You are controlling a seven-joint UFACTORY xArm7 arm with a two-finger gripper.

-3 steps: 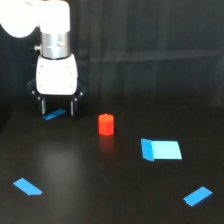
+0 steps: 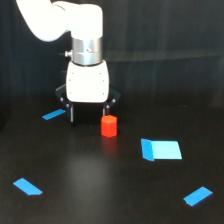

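A small red block [image 2: 109,126] rests on the black table, right of the middle of the arm's hand. My gripper [image 2: 89,113] hangs pointing down beneath the white hand, up and to the left of the block. Its dark fingers stand wide apart, with nothing visible between them. The right finger appears close to the block's upper edge, but whether they touch I cannot tell against the dark background.
Blue tape marks lie at the back left [image 2: 54,114], front left [image 2: 27,187] and front right [image 2: 198,196]. A pale blue square [image 2: 166,150] with a darker blue strip [image 2: 147,150] lies right of the block. The front middle is clear.
The arm and its gripper have moved right and slightly down, nearer to the red block. The block sits about where it was, and the fingers remain apart.
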